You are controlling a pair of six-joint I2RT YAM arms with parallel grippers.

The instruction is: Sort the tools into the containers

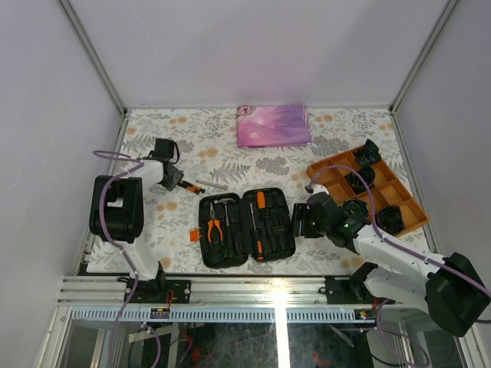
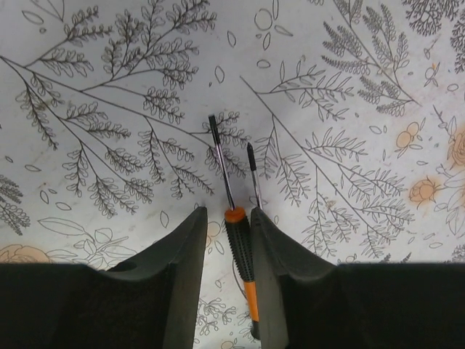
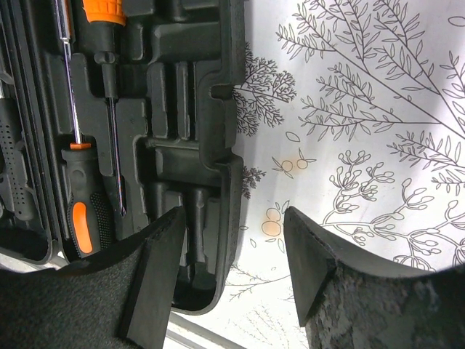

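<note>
On the left of the table lies a screwdriver with a black-and-orange handle [image 2: 240, 251], seen in the top view as a short orange-and-black piece [image 1: 191, 186]. My left gripper is part open, its fingers on either side of that handle. A second thin, dark-tipped shaft [image 2: 254, 174] runs behind the right finger, its rear hidden. The open black tool case [image 1: 247, 228] holds pliers [image 1: 215, 230] and several screwdrivers. My right gripper stands part open over the case's right edge, nothing between its fingers.
An orange divided tray [image 1: 319, 166] with several black coils stands at the right. A folded pink-purple cloth [image 1: 273, 126] lies at the back. A grey rod [image 1: 212, 185] rests above the case, and a small orange item [image 1: 195, 234] lies at its left.
</note>
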